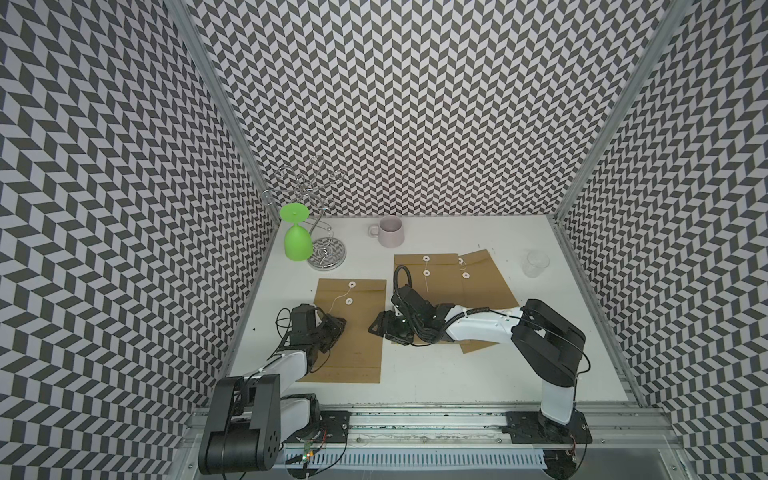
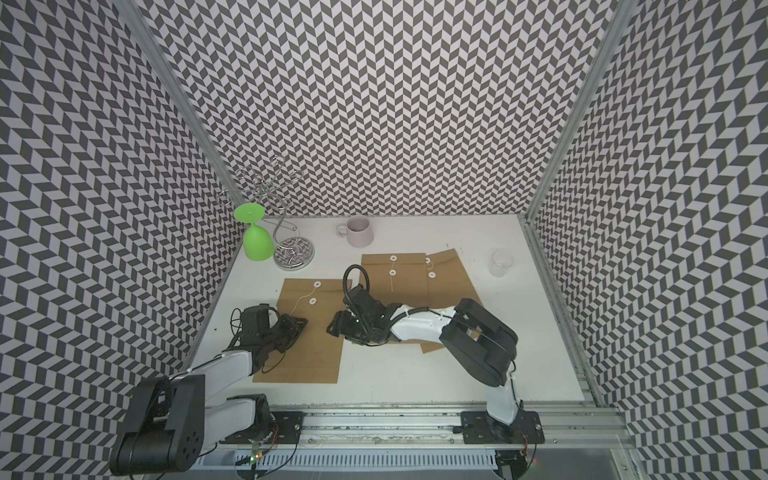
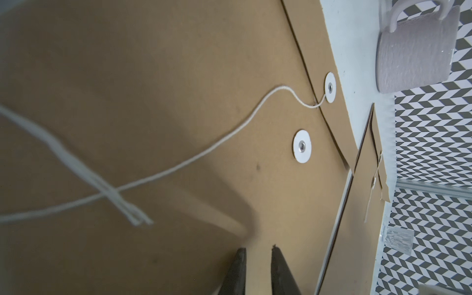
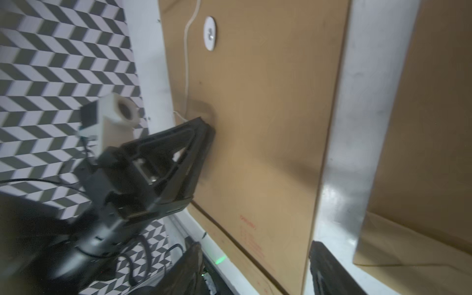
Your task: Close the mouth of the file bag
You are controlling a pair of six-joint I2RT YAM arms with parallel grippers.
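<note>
The left file bag (image 1: 357,356) lies flat, its flap (image 3: 314,39) at the far end with two white button discs (image 3: 302,146) and a loose string (image 3: 206,151). My left gripper is low over this bag; its fingertips look close together, and what lies between them is hard to tell. My right gripper stands open just above the bag's right side, nothing visible between its fingers, facing the left gripper.
Two more bags (image 1: 488,288) lie to the right, partly under the right arm. A mug (image 1: 390,233), green goblet (image 1: 297,240), metal rack (image 1: 326,256) and clear cup (image 1: 536,264) stand around the back and sides.
</note>
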